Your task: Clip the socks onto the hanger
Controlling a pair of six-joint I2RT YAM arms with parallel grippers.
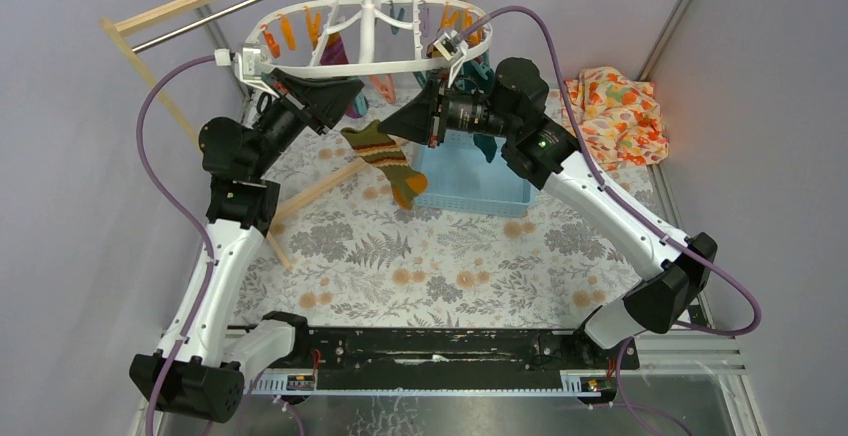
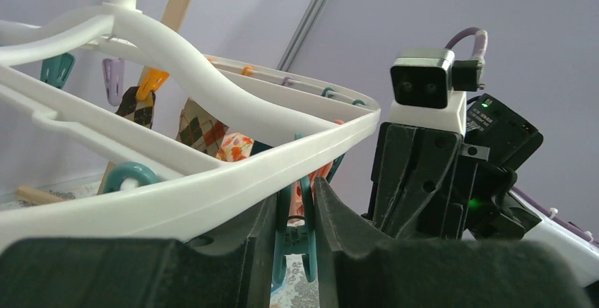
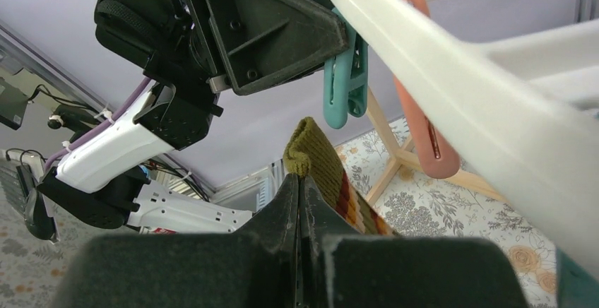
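The white hanger [image 1: 330,70] with coloured clips spans the top view's upper middle, other socks hanging from it. At its front, my left gripper [image 1: 342,106] has its fingers around a teal clip [image 2: 295,241], apparently pressing it. An olive striped sock [image 1: 385,156] dangles from my right gripper [image 1: 405,128], which is shut on its cuff. In the right wrist view the cuff stands just below the teal clip, apart from it. A salmon clip [image 3: 424,131] hangs beside the teal one.
A blue basket [image 1: 470,191] lies behind the right arm, with orange floral cloth [image 1: 615,116] at the back right. A wooden stand [image 1: 165,1] rises at the left. The front of the patterned surface is clear.
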